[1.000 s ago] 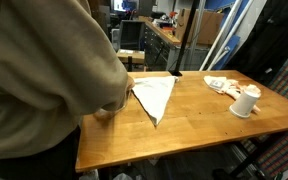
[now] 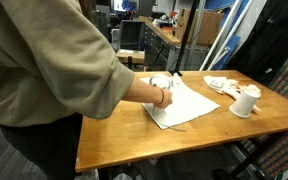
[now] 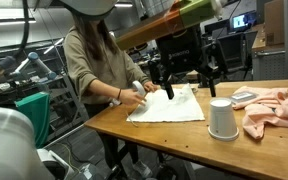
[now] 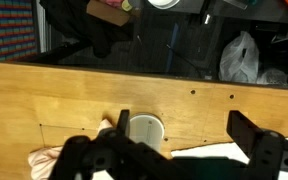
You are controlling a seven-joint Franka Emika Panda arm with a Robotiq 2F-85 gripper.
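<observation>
My gripper stands open over the table, its two black fingers wide apart with nothing between them. In exterior view 2 the gripper point(image 3: 188, 82) is above the table, in front of the white cloth. A white cup-like container point(image 3: 223, 118) stands on the table to its right; the wrist view shows its round end point(image 4: 145, 130) near the left finger. The white cloth point(image 2: 184, 104) lies spread on the table under a person's hand. Crumpled pale pink cloth point(image 3: 271, 112) lies beside the container.
A person point(image 3: 96, 65) leans over the table's far side, a hand on the cloth, with a small white object point(image 3: 137, 87) by it. Bare wood point(image 2: 124, 138) shows along the table's front edge.
The white cloth, earlier a narrow folded-looking shape, now lies spread wider across the table. The person's hand has come down onto it. The container and pink cloth have not moved.
</observation>
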